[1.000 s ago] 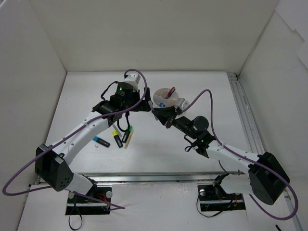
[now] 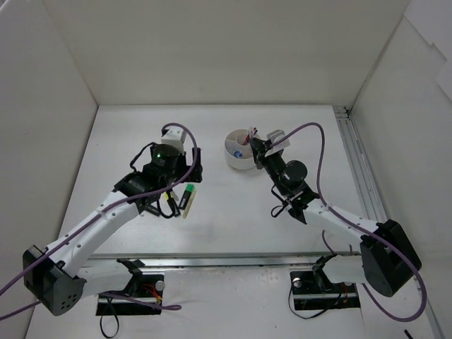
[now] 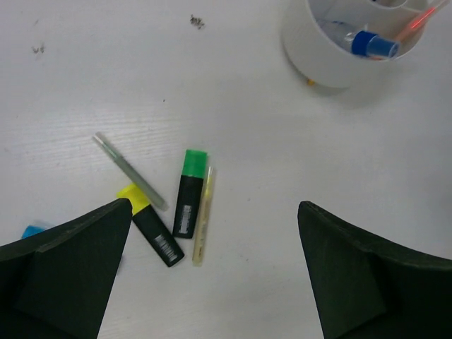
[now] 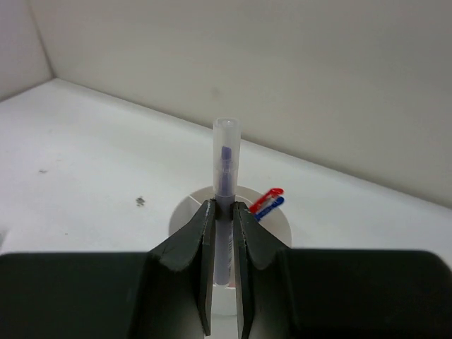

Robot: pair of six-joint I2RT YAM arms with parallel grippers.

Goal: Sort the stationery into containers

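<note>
In the right wrist view, a clear-capped pen with a purple tip (image 4: 225, 166) stands upright between the fingers of my right gripper, which is shut on it. Behind it is the round white container (image 2: 241, 161), holding a red pen (image 4: 267, 198), a blue pen (image 4: 271, 207) and a blue-capped item (image 3: 374, 45). My left gripper is open and empty above the table. Below it lie a green-capped marker (image 3: 187, 201), a yellow-capped marker (image 3: 157, 234), a grey-green pen (image 3: 129, 169), a thin yellowish stick (image 3: 204, 215) and a partly hidden blue-ended marker (image 3: 32, 230).
The white table (image 2: 233, 219) is clear on its front and right sides. A tall wall (image 2: 226, 56) closes off the back. The metal rail (image 2: 357, 162) runs along the right edge.
My right gripper has moved to the right and to the back with the pen, from beside the container to over its right side. My left gripper has drawn away left and forward, over the loose stationery.
</note>
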